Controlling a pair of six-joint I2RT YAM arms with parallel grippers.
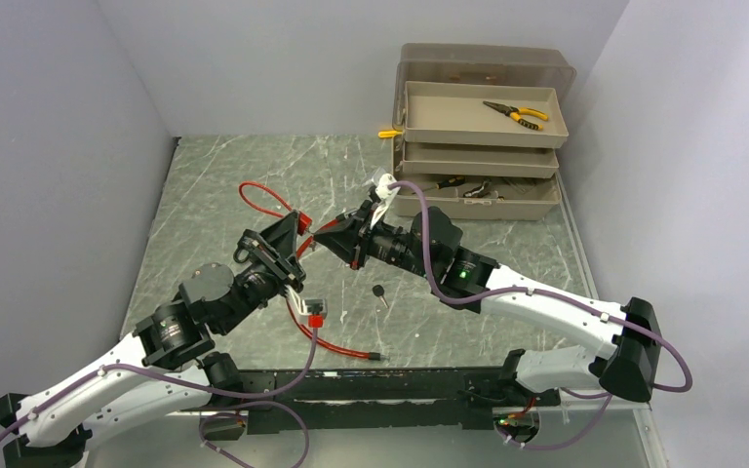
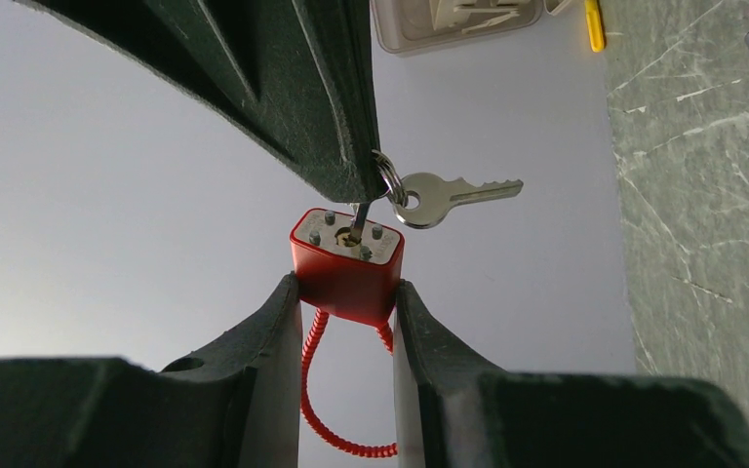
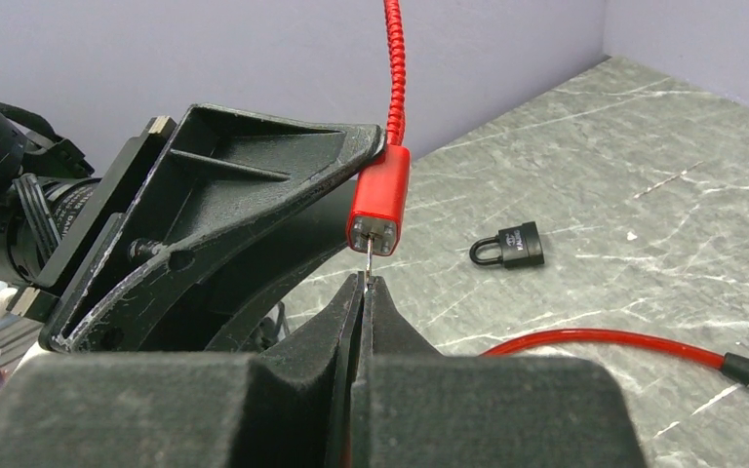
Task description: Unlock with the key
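Observation:
A red cable lock (image 2: 346,278) is held by my left gripper, shut on its body; its looped red cable hangs beyond. My right gripper is shut on a key (image 3: 370,255), whose blade is at the keyhole in the lock's metal end face; how deep it sits is unclear. A second key (image 2: 453,198) dangles on the ring beside the right gripper's tip. In the top view both grippers meet above the left middle of the mat.
A black padlock (image 3: 521,245), a second red cable (image 1: 341,346) and a small black key (image 1: 378,292) lie on the marble mat. An open toolbox (image 1: 478,210) with pliers (image 1: 515,114) stands at the back right.

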